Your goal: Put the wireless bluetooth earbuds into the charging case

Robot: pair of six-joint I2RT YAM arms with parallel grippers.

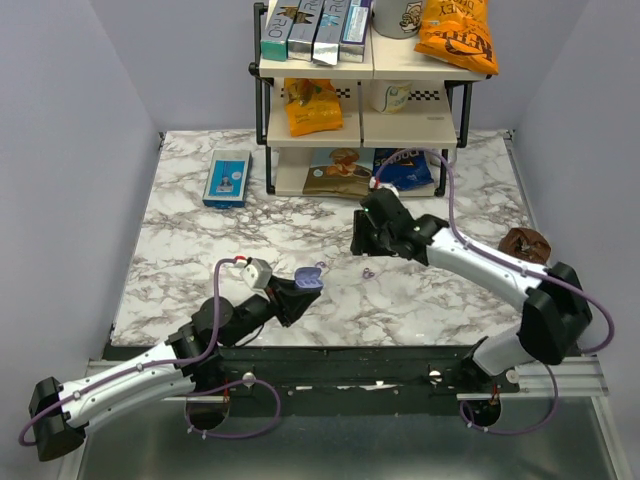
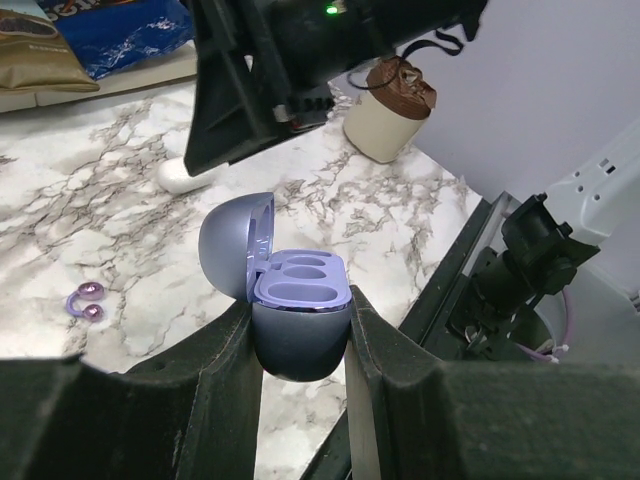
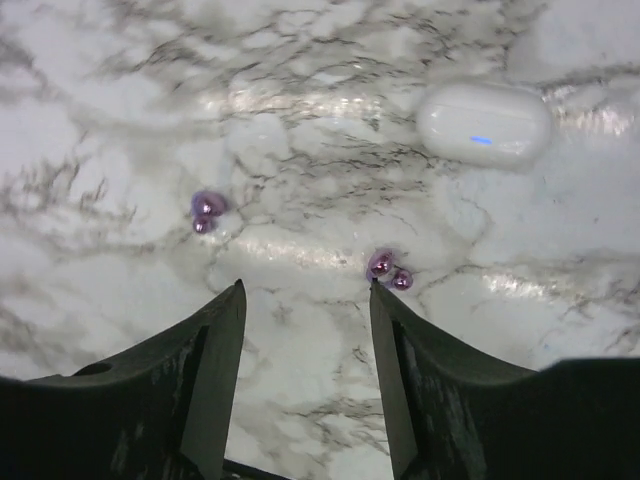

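The open lavender charging case [image 2: 302,285] is held upright in my left gripper, which is shut on its body. Its lid stands raised on the left, and the earbud slots look empty. From above, the case [image 1: 308,276] is just in front of the left gripper. Two purple C-shaped earbuds lie apart on the marble: one earbud [image 3: 208,210] at left, the other earbud [image 3: 385,268] near the tip of the right finger. My right gripper is open above the table, nothing between its fingers.
A white rounded object [image 3: 485,122] rests on the table beyond the earbuds. A blue box [image 1: 227,178] lies at the back left, a brown-topped cup [image 1: 524,246] at the right edge. The shelf rack [image 1: 416,128] with snack bags stands behind.
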